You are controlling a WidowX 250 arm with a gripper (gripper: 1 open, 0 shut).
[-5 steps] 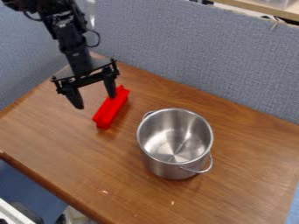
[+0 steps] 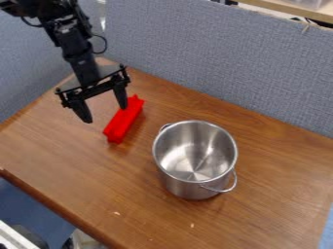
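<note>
A black robot gripper [image 2: 104,111] hangs at the upper left over the table, its two fingers spread open with nothing visible held between them. A red elongated bar [image 2: 124,121] lies on the wood just to the right of and partly behind the gripper's right finger. A steel pot [image 2: 194,171] with two wire handles stands upright to the right of the bar.
The wooden table [image 2: 111,195] is bare at the front left and on the right. Grey padded walls [image 2: 221,63] border it at the back and left. A light shelf edge shows at the top right.
</note>
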